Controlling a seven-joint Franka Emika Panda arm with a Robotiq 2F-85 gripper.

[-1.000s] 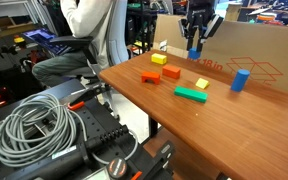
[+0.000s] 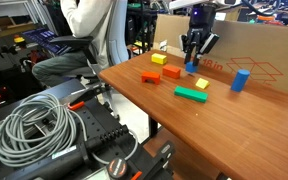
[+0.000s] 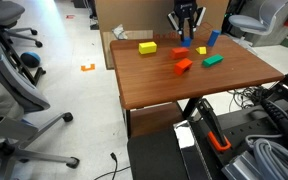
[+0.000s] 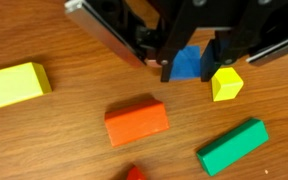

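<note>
My gripper [image 2: 191, 55] is shut on a blue block [image 2: 192, 67], which sits below the fingers at the back of the wooden table. In the second exterior view the same blue block [image 3: 186, 42] hangs upright under the gripper [image 3: 186, 31], behind an orange block. The wrist view shows only part of the blue block [image 4: 186, 64] between the dark fingers. Whether its underside touches the table cannot be made out.
Nearby lie an orange block [image 4: 136, 122], a small yellow block [image 4: 226, 84] and a green block [image 4: 232, 147]. Another blue object [image 2: 240, 80] stands to the right. A red block [image 2: 151, 77] and a long yellow block [image 4: 14, 86] are leftward. The table's near right [image 2: 224, 130] is bare.
Over the last second my gripper has come down toward the table with the blue block in it, shifting slightly left in the first exterior view. The other blocks have stayed put.
</note>
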